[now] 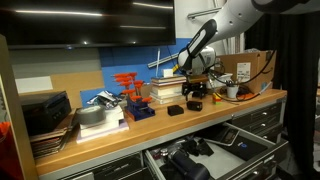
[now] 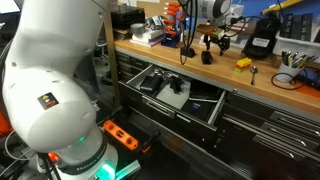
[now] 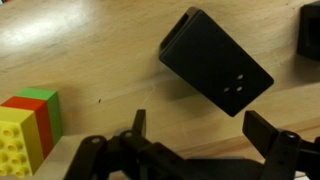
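A black block (image 3: pixel 217 62) lies at an angle on the wooden countertop in the wrist view, with a dark slot at one end. Below it in that picture my gripper stands open, its two fingers apart and only bare counter between the tips. In exterior view 1 the gripper (image 1: pixel 190 82) hovers over the counter near small black objects (image 1: pixel 194 105). Yellow, red and green toy bricks (image 3: pixel 28 130) sit at the left of the wrist view. Another black object (image 3: pixel 309 30) is cut off by the right edge.
Beneath the counter (image 1: pixel 140 132) a drawer (image 2: pixel 175 100) is pulled out, holding dark items. Red racks (image 1: pixel 128 82) and stacked books or papers (image 1: pixel 166 88) stand behind. Cardboard boxes (image 1: pixel 255 65) occupy the far right.
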